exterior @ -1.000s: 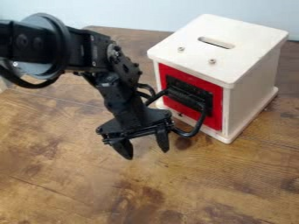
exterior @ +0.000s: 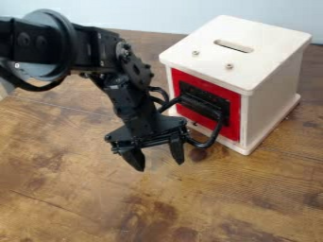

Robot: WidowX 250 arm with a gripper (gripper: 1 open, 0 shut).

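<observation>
A black robot arm reaches in from the upper left, its gripper (exterior: 157, 157) pointing down over the wooden table. The two fingers stand apart, open, with nothing seen between them. Behind and to the right of the gripper stands a light wooden box (exterior: 267, 104) with a slot in its top and a red front panel (exterior: 188, 73). A black fitting on that panel has black cables at it, which run behind the gripper; where they end is hard to tell.
The wooden table (exterior: 151, 213) is bare in front, to the left and to the right of the box. Its back edge runs near the top, with a pale surface beyond at the left.
</observation>
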